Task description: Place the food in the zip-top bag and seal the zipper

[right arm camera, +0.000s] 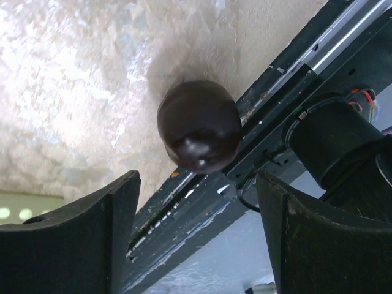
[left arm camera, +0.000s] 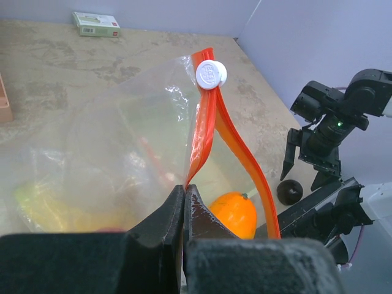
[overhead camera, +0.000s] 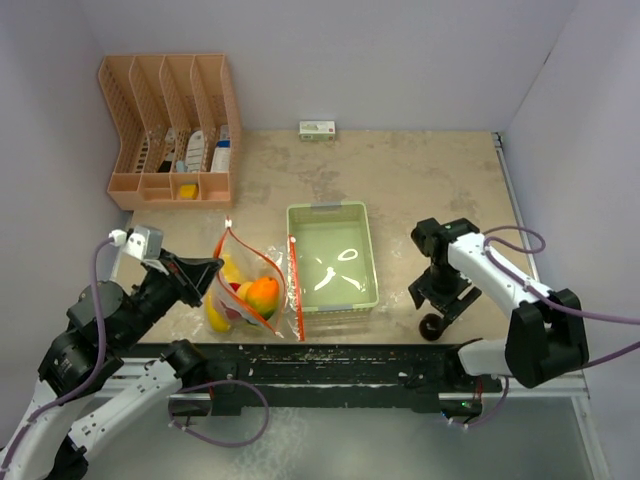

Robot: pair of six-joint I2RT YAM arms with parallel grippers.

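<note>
A clear bag (left arm camera: 153, 116) with an orange zip rim (overhead camera: 293, 275) lies at the front left, its mouth spread apart. My left gripper is shut on that rim, below a white round zip slider (left arm camera: 211, 74). Inside the bag show an orange fruit (overhead camera: 262, 296), something yellow (overhead camera: 217, 317) and something reddish. A dark round fruit (right arm camera: 199, 125) rests on the table by the front edge, outside the bag. Over it my right gripper hangs open, nothing held between its fingers.
An empty green bin (overhead camera: 330, 250) stands between the bag and the right arm. At the back left is a peach divided rack (overhead camera: 170, 100) holding several items. A small green-white box (overhead camera: 317, 130) sits by the back wall. The table's right rear is bare.
</note>
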